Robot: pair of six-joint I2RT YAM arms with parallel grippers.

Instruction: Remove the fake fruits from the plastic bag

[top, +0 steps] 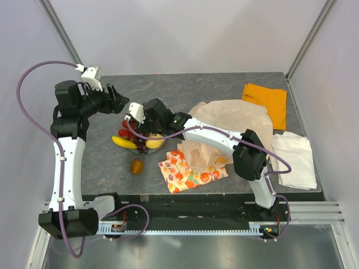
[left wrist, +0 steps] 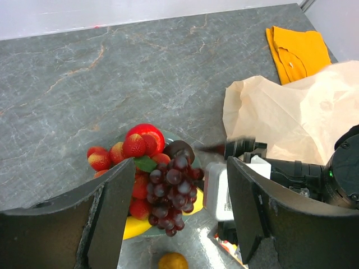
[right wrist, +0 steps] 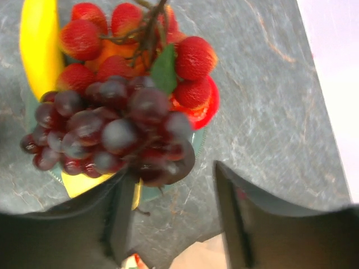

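A plate of fake fruits holds red berries, dark grapes, a yellow banana and other round fruit. An orange-brown round fruit lies on the table below the plate. My left gripper is up at the plate's upper left, fingers apart, nothing seen between them. My right gripper hangs over the fruit; in its wrist view the fingers are blurred and apart, just beside the grapes. A crumpled beige bag lies to the right.
A floral cloth lies below the bag, a yellow cloth at back right, a white cloth at right. The back and left of the grey table have free room.
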